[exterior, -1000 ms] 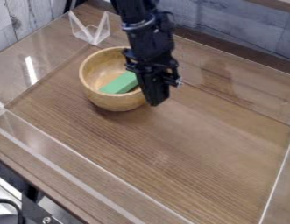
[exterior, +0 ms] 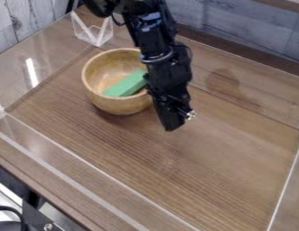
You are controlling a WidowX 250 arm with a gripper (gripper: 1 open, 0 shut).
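Observation:
A black robot gripper (exterior: 176, 115) hangs over the wooden table, just right of a light wooden bowl (exterior: 106, 68). Its lower end is angled down toward bare table; whether the fingers are open or shut is unclear. A green block (exterior: 123, 85) lies inside the bowl, toward its right side, partly hidden by the arm and the bowl's wall.
The wooden table (exterior: 176, 171) is bare in front and to the right. A clear plastic object (exterior: 94, 29) stands at the back left, behind the bowl. Black cables show at the bottom-left corner.
The arm has shifted and turned slightly, with the gripper's lower end now angled more to the right. The bowl and green block look unchanged.

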